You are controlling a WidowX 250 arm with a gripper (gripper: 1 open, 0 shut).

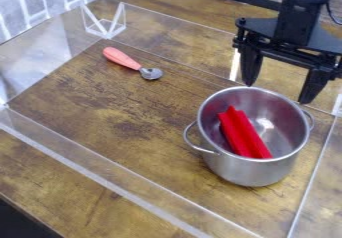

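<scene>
A steel pot (262, 168) with two handles stands at the right of the wooden table, holding a red, elongated object (243, 134). The black gripper (279, 74) hangs above and behind the pot, its fingers open and apart, with nothing seen between them. A spoon (123, 61) with a salmon-pink handle lies at the upper left.
The wooden table (100, 132) is clear at its middle and lower left. Transparent panels or edges run round the work area, and a white wire piece (104, 24) is at the back left.
</scene>
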